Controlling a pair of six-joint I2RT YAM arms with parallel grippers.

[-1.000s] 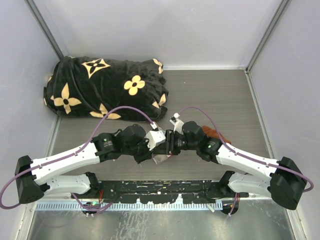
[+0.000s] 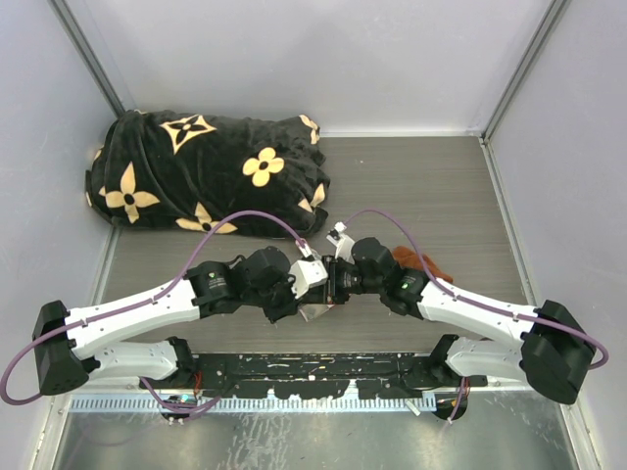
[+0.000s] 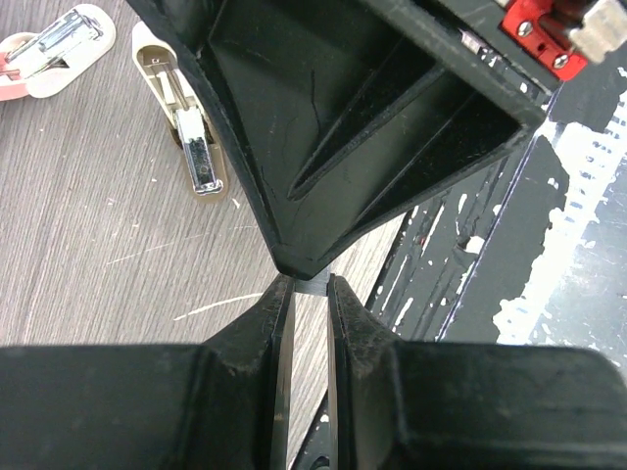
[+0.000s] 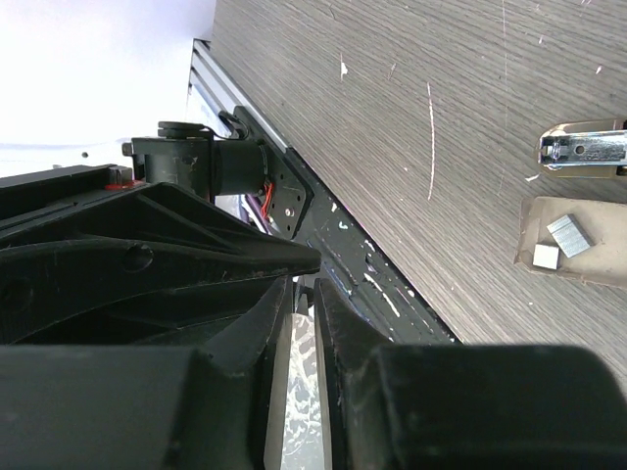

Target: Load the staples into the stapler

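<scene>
In the left wrist view my left gripper is shut on a small grey staple strip (image 3: 313,285). The dark tip of my right gripper meets the strip there from above. In the right wrist view the fingers of my right gripper stand a narrow gap apart, with the small grey staple strip at their tips. Whether they grip it is unclear. An open cream stapler lies on the table; its metal end (image 4: 578,148) shows in the right wrist view. In the top view both grippers meet above the table, hiding the strip.
A cardboard tray (image 4: 612,220) holds a grey staple block (image 4: 568,236) and a small white block (image 4: 546,257). A second, pink-and-white stapler (image 3: 73,49) lies beside the cream one. At the back left is a black blanket (image 2: 211,171); the back right table is clear.
Both arms have shifted slightly in the top view, the left one rightward and the right one a little leftward, bringing the grippers closer together. The blanket has stayed still.
</scene>
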